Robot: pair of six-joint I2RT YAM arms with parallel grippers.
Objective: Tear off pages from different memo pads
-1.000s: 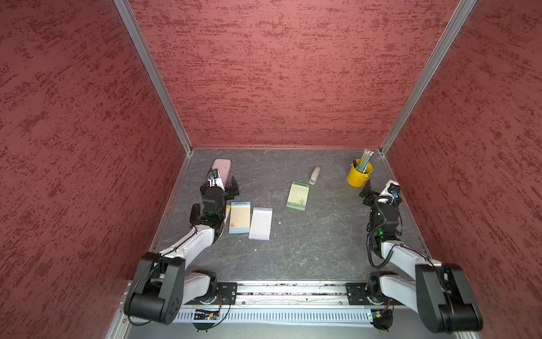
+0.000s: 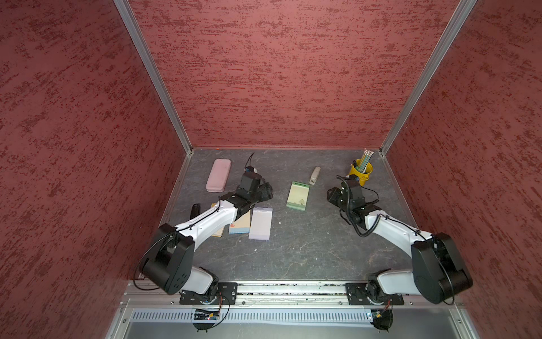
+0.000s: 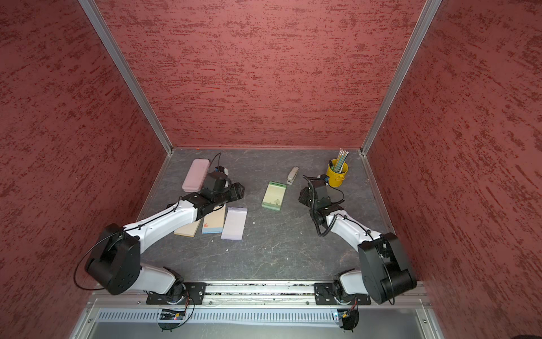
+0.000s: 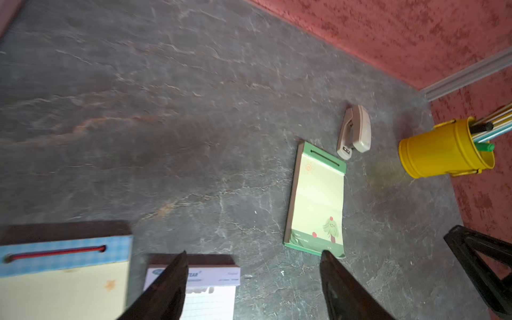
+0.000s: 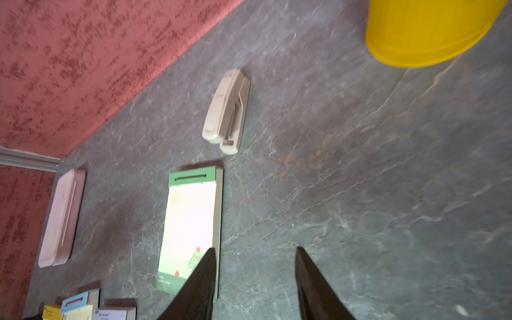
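Note:
A green memo pad point(image 2: 298, 195) lies alone near the middle of the table, between the two grippers. Three more pads lie side by side at the left: a lilac one point(image 2: 260, 224), a blue-topped one point(image 3: 213, 221) and a yellow-topped one point(image 3: 187, 228), the last two partly under the left arm. My left gripper is open above the table, its fingers empty, left of the green pad. From the right, my right gripper faces the green pad, open with only bare table between its fingertips.
A stapler point(image 5: 226, 111) lies just behind the green pad. The yellow bucket of pencils point(image 2: 361, 171) stands at the back right, a pink case point(image 2: 218, 175) at the back left. Bare table point(image 2: 316, 248) lies in front of the green pad.
Both arms have swung inward toward the middle of the table, the left to the right and the right to the left. The pads lie where they were.

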